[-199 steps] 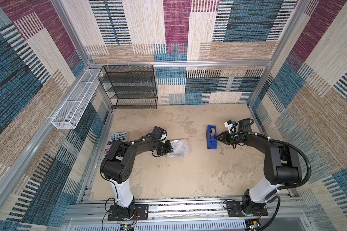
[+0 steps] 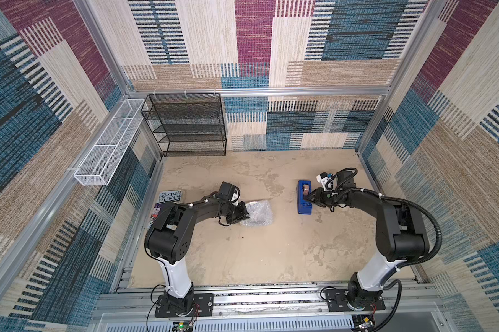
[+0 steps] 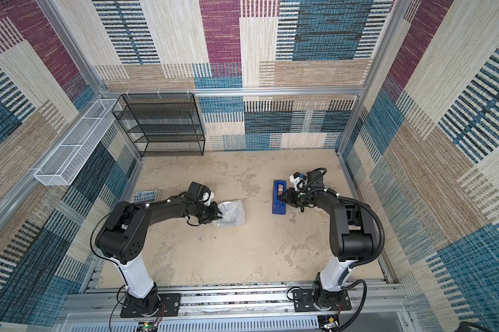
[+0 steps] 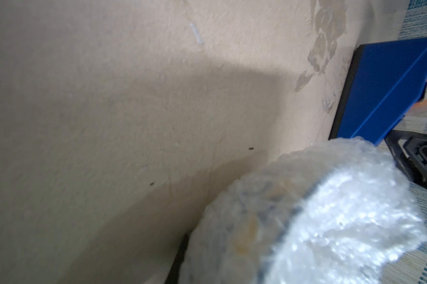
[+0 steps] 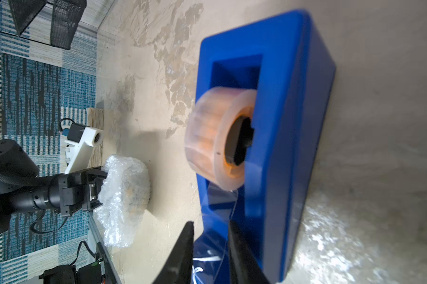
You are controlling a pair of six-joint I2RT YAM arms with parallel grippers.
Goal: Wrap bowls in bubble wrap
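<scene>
A bubble-wrapped bundle (image 2: pixel 259 213) is held at its left side, with my left gripper (image 3: pixel 218 214) shut on it. Through the cloudy wrap (image 4: pixel 289 213), faint orange and dark patches of the bowl show. The blue tape dispenser (image 5: pixel 289 118) stands on the table to the right, its tape roll (image 5: pixel 218 137) seated in the slot. At the dispenser's near end, my right gripper has its fingers part open, one on each side of the clear tape strip (image 5: pixel 213 248). Whether they touch the tape cannot be told.
A book (image 2: pixel 170 196) lies by the left wall. A black wire shelf (image 2: pixel 186 124) stands at the back left, and a white wire basket (image 2: pixel 110 144) hangs on the left wall. The table's front and back middle are clear.
My right gripper has moved left, from beside the dispenser to over its near part. The left arm and the bundle have stayed in place.
</scene>
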